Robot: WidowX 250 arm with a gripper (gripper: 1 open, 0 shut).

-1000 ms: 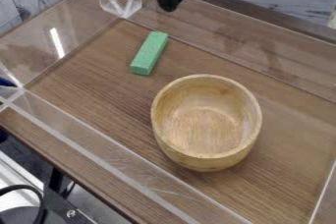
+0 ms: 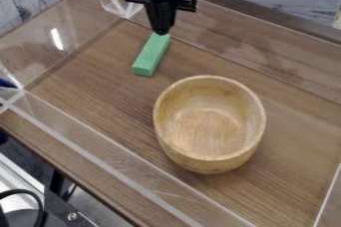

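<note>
My black gripper (image 2: 164,26) hangs at the top centre of the camera view, its tip pointing down and shut, with nothing visible in it. Just below it a green rectangular block (image 2: 152,55) lies on the wooden surface, apart from the tip as far as the view shows. A round, light wooden bowl (image 2: 209,144) stands empty in the lower middle.
The wooden tray floor (image 2: 80,92) is clear on the left and right, with raised edges at its borders. A black cable (image 2: 34,196) lies outside it at the bottom left.
The gripper has come forward and down in the view toward the green block. The block and bowl have not moved.
</note>
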